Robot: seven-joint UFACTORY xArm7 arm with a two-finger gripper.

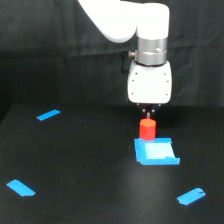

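Note:
A small red block (147, 129) stands upright right at the far edge of a shallow blue-edged tray (144, 159) with a pale inside. Whether the block rests on the table behind the tray or overlaps its rim, I cannot tell. My gripper (148, 112) points down from the white arm, directly over the block. Its dark fingers are hard to make out against the black background, so their opening and any contact with the block's top stay unclear.
Blue tape strips lie on the dark table: one at the far left (48, 115), one at the near left (20, 188) and one at the near right (190, 196). The left and middle of the table are otherwise clear.

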